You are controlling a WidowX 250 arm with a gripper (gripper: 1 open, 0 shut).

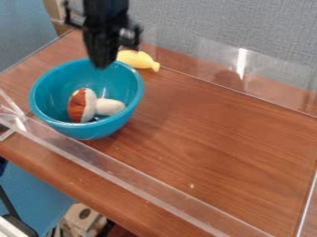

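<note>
My dark gripper (102,46) hangs blurred above a teal bowl (56,113), raised near the top of the view; whether its fingers are open or shut is unclear. Inside the bowl lies a toy mushroom with an orange-and-white cap (83,106) and a white stem, apart from the gripper.
A yellow object (137,59) lies behind the bowl. The wooden table (223,148) is clear to the right. Transparent edging runs along the front and back, with a grey wall behind.
</note>
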